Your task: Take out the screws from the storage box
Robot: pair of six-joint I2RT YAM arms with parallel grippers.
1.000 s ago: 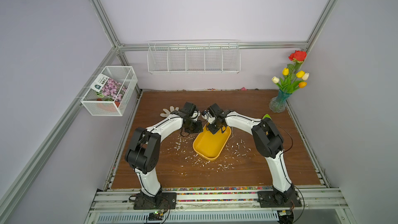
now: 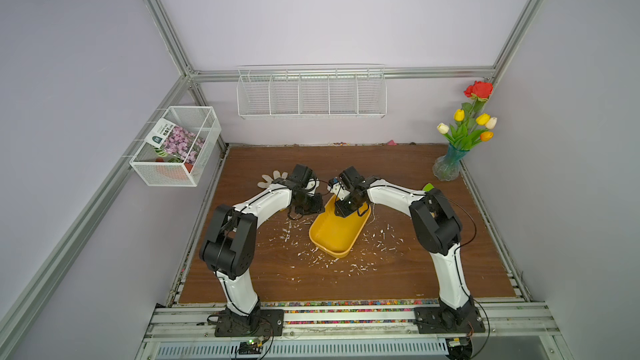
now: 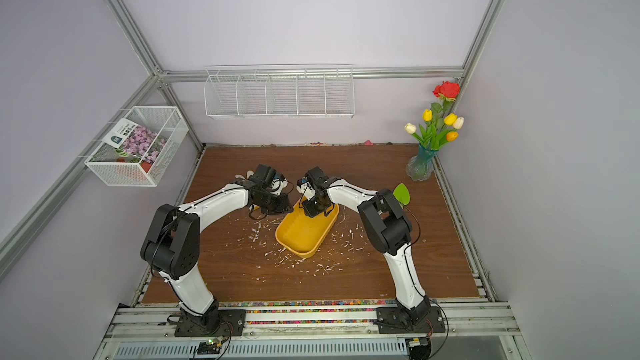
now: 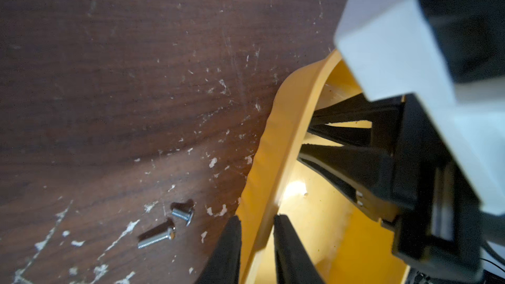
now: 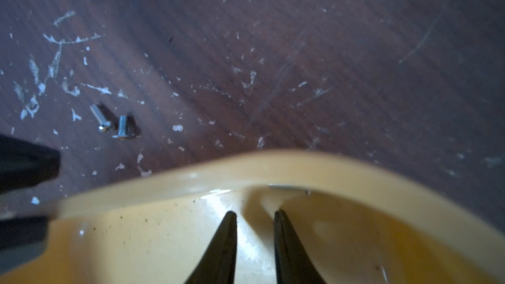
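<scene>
The yellow storage box [image 2: 333, 232] lies on the table under both grippers. Two small metal screws, one short [image 4: 182, 213] and one longer [image 4: 156, 237], rest on the wood beside its wall. In the left wrist view, my left gripper is part open, a finger on each side of the box rim; whether they touch it cannot be told. My right gripper, over the inside of the box, also has a gap between its fingers, with nothing seen held there. A thin dark sliver shows just behind the rim in the right wrist view, too unclear to name.
White scraps and scratches are scattered over the table [image 2: 280, 273]. A pale glove [image 2: 270, 180] lies behind the left arm, and a glass vase of flowers [image 2: 448, 165] stands at the back right. The two grippers are close together.
The left gripper has shifted slightly left. The right arm has moved a little to the right and towards the front. The box has stayed nearly in place.
</scene>
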